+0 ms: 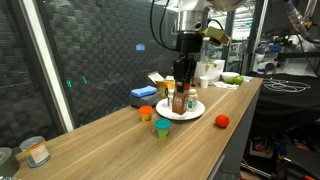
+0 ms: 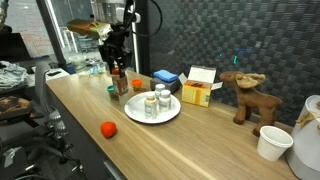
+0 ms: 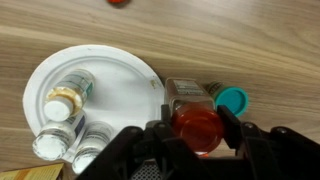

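A brownish bottle with a red-orange cap (image 3: 197, 125) is gripped by my gripper, one finger on each side of the cap. In exterior view 1 the bottle (image 1: 180, 104) hangs upright under the gripper (image 1: 185, 82), in front of the white plate (image 1: 200, 111). From above, it overlaps the plate's edge; clearance beneath it is hard to judge. Several white-capped bottles (image 2: 165, 100) stand on the plate (image 2: 140, 114). A teal cup (image 3: 233, 99) is close beside the held bottle.
An orange cup (image 1: 146, 112) stands near the teal one. A red tomato (image 1: 222, 121) lies near the table's front edge. Behind the plate are a blue sponge (image 2: 165, 76) and a yellow-white box (image 2: 200, 86). A moose figure (image 2: 252, 97) and white cup (image 2: 272, 142) stand farther along.
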